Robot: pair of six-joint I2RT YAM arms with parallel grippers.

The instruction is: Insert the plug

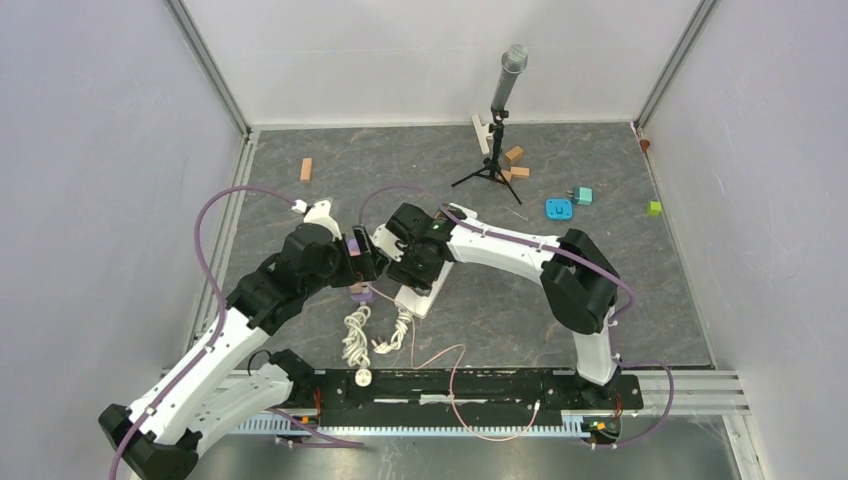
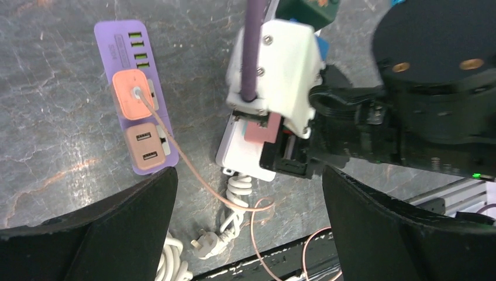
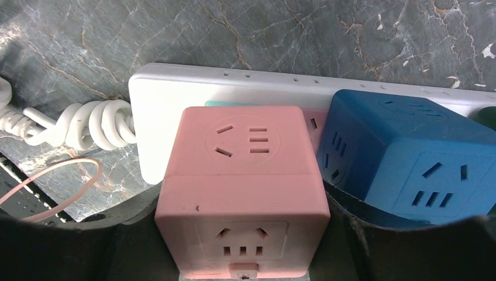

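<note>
My right gripper (image 1: 405, 270) is shut on a pink cube socket (image 3: 243, 146), held over the white power strip (image 3: 158, 129), which carries another pink socket and a blue cube socket (image 3: 409, 158). My left gripper stands open above the table, left of the right one. Below it lies a purple power strip (image 2: 120, 50) with a pink plug (image 2: 126, 93), trailing a pink cable, and a second pink block (image 2: 146, 146) with sockets.
Coiled white cords (image 1: 355, 335) lie near the front edge. A microphone on a tripod (image 1: 493, 150), small wooden blocks, a blue piece (image 1: 558, 209) and a green cube stand toward the back and right. The right front of the table is clear.
</note>
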